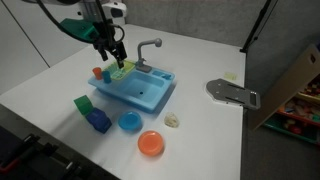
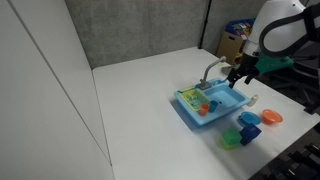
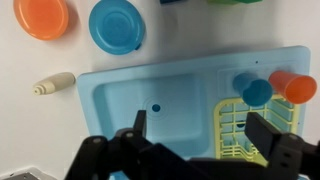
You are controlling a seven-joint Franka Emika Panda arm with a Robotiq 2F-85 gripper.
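Note:
My gripper hangs above the light-blue toy sink (image 3: 165, 72), its two fingers spread wide with nothing between them in the wrist view. A yellow-green rack (image 3: 228, 125) sits in one side of the sink. At the rack's end stand a blue cup (image 3: 253, 89) and an orange cup (image 3: 293, 86). From the side, the gripper (image 1: 112, 56) appears close over the rack (image 1: 122, 70), though the gap in height is hard to judge. Behind the basin rises a grey faucet (image 1: 149, 45).
In front of the sink lie a green block (image 1: 83, 104), a dark-blue block (image 1: 99, 120), a blue plate (image 1: 130, 121) and an orange plate (image 1: 151, 143). A pale, bottle-like piece (image 3: 54, 83) rests beside the basin. Farther right is a flat grey tray (image 1: 232, 94); much white table is bare.

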